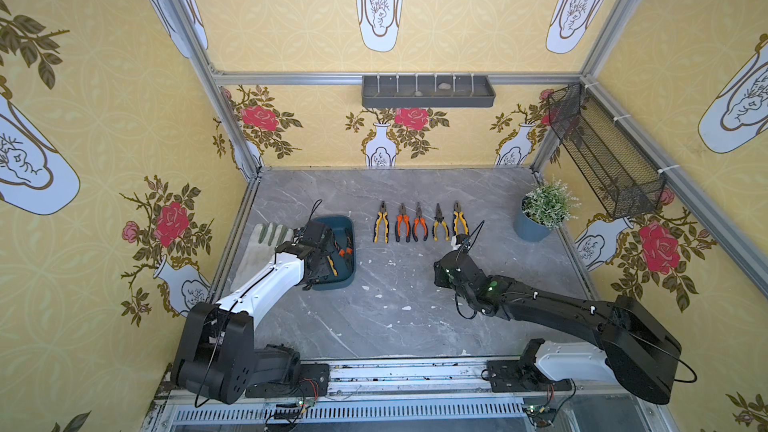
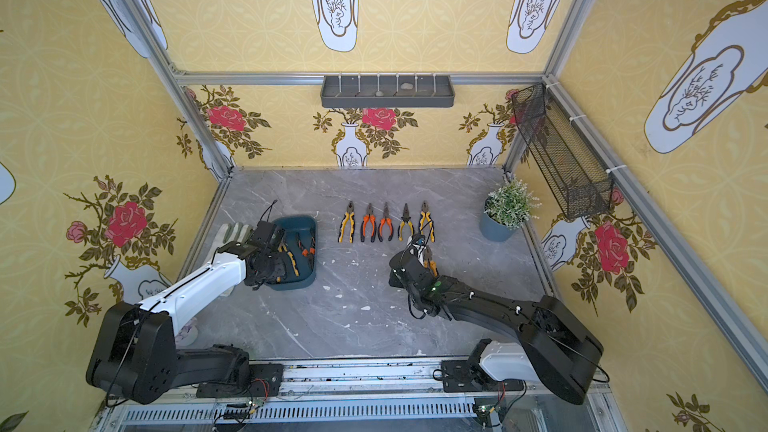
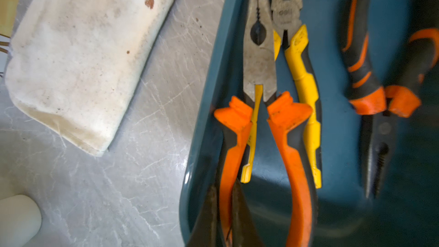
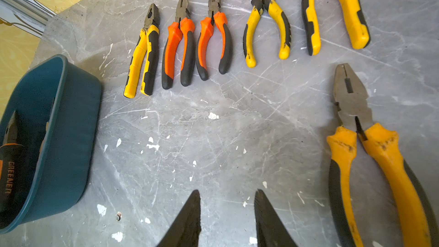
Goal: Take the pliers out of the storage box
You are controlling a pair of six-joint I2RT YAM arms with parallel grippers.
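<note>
In the left wrist view, the blue storage box (image 3: pixel 188 192) holds several pliers. My left gripper is shut on the left handle of orange-and-black pliers (image 3: pixel 260 64), which overlap yellow pliers (image 3: pixel 307 91) against the box's left wall. More black-and-orange pliers (image 3: pixel 385 109) lie apart on the right, jaws down in the view. My right gripper is open over bare table, nothing between its fingers. Large yellow pliers (image 4: pixel 354 103) lie on the table to its right.
A row of several pliers, including orange ones (image 1: pixel 402 222), lies on the table right of the box. A white glove (image 3: pixel 86 55) is left of the box. A potted plant (image 1: pixel 537 220) stands at the back right. The front middle is clear.
</note>
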